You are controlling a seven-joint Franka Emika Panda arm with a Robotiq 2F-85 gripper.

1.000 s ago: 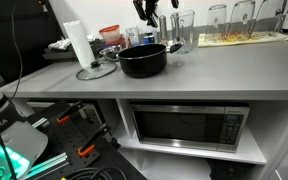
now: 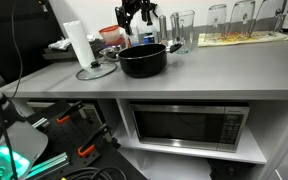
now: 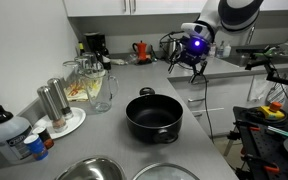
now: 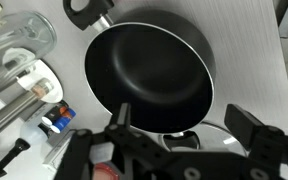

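A black pot [image 2: 144, 62] with two short handles stands on the grey counter, empty inside as the wrist view shows its bare bottom [image 4: 149, 65]. Over it hangs my gripper, pointing down, its two dark fingers [image 4: 241, 121] spread wide apart. Nothing shows between them. In exterior view 2 the gripper appears small against the background at the upper right. A glass lid [image 2: 96, 71] lies on the counter left of the pot in exterior view 1.
A paper towel roll [image 2: 79, 43] stands at the left. Glass jars [image 2: 185, 30] and small bottles line the back. A steel bowl [image 3: 91, 169] sits near the lid. The counter's right side [image 2: 244, 75] is clear; a microwave [image 2: 189, 126] rests below.
My gripper has moved to the left in exterior view 1, above the pot. The pot and the lid have stayed in place.
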